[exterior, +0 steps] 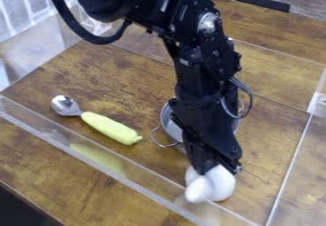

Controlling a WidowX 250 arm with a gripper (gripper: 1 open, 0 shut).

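The black robot arm reaches down from the top centre to the lower right, where its gripper [204, 165] is over a white rounded object [212, 186] near the clear front edge. The fingertips are at or against that object's top; whether they touch it, and how the fingers stand, is hard to see. A metal pot or bowl is mostly hidden behind the arm.
A spoon [67, 105] with a thick pale yellow handle lies on the wooden surface [76, 68] to the left. A transparent strip runs along the front. The upper right of the surface is clear.
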